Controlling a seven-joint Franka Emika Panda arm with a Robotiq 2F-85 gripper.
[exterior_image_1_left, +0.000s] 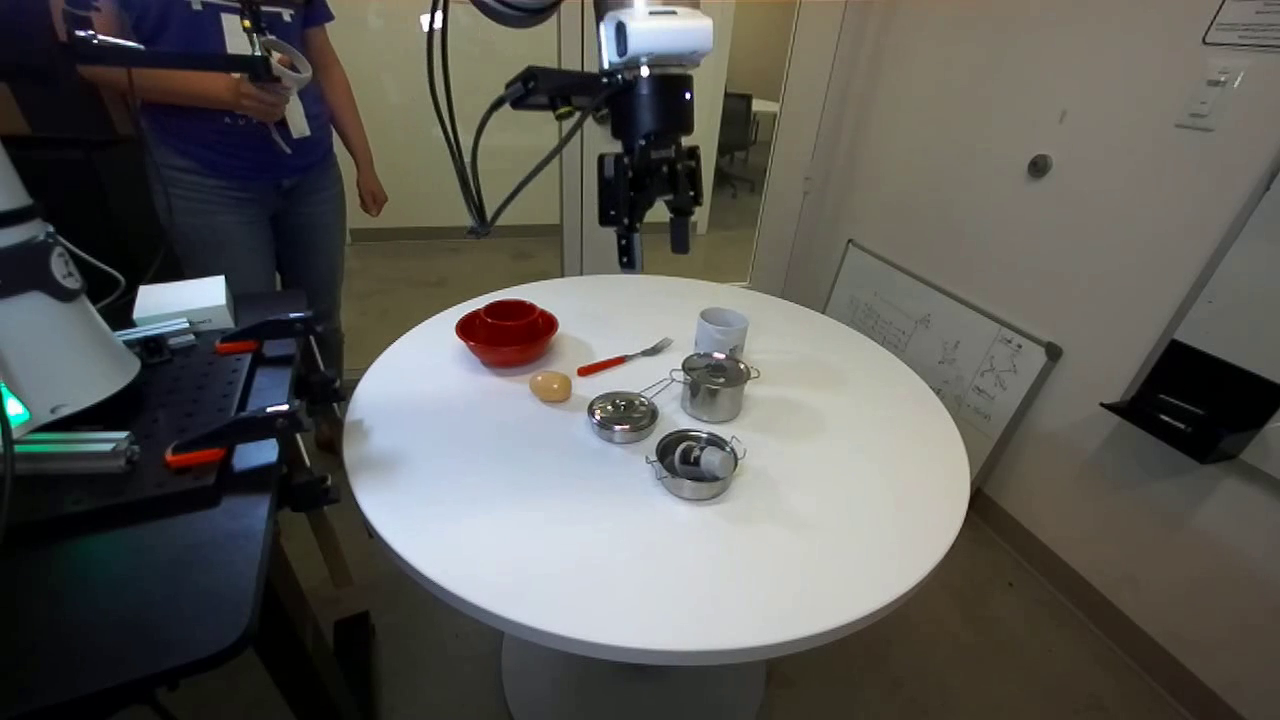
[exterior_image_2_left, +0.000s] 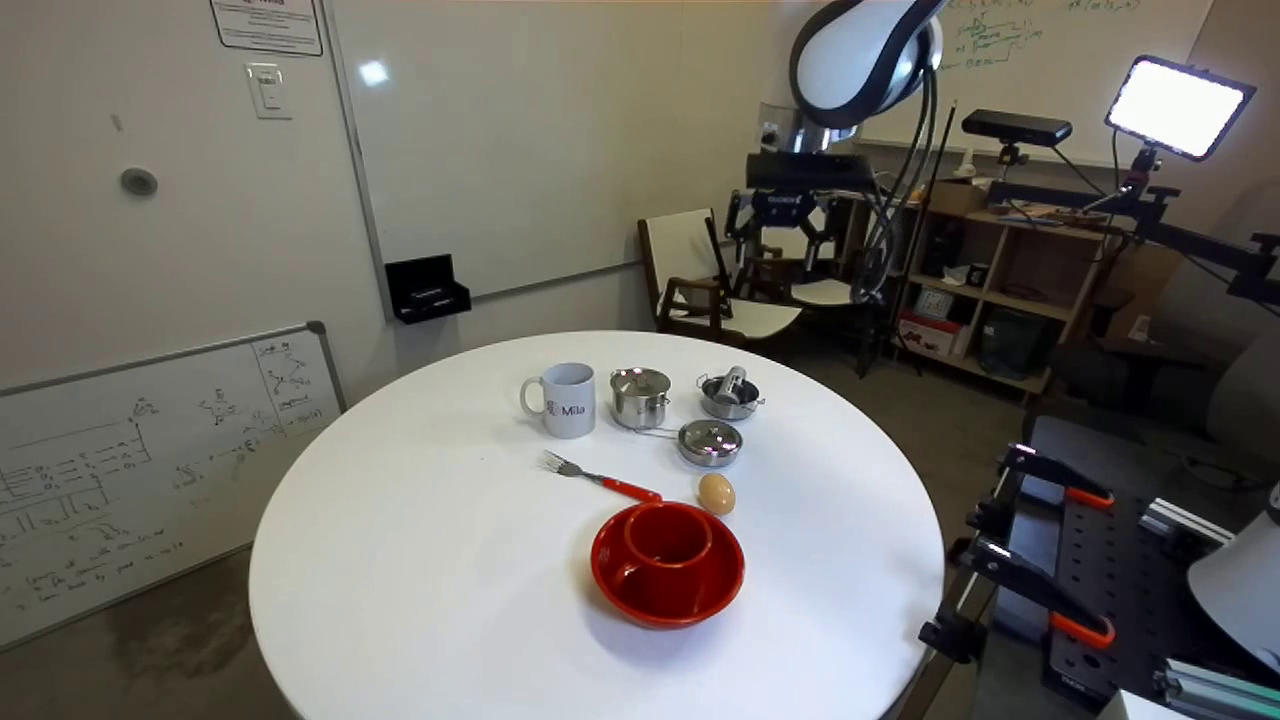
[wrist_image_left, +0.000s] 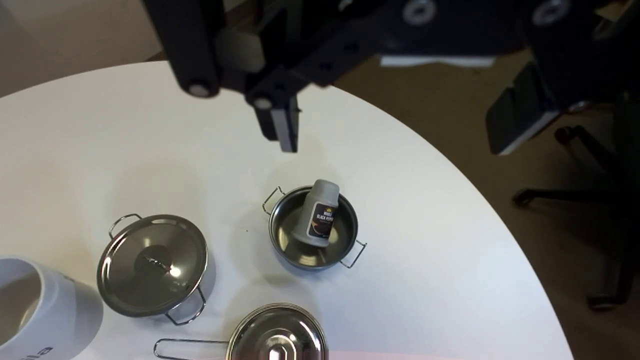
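Observation:
My gripper is open, its fingers wide apart with only air between them. It hangs well above the table, touching nothing. In the wrist view, a small grey pepper bottle leans inside an open steel pot with two wire handles. Beside that pot stands a taller pot with its lid on. A lidded pan with a long wire handle is cut off at the lower edge. The white mug stands upright by the taller pot.
A red cup sits in a red bowl. An orange-handled fork and a tan egg lie between the bowl and the pots. The near part of the white table is bare in exterior view 1.

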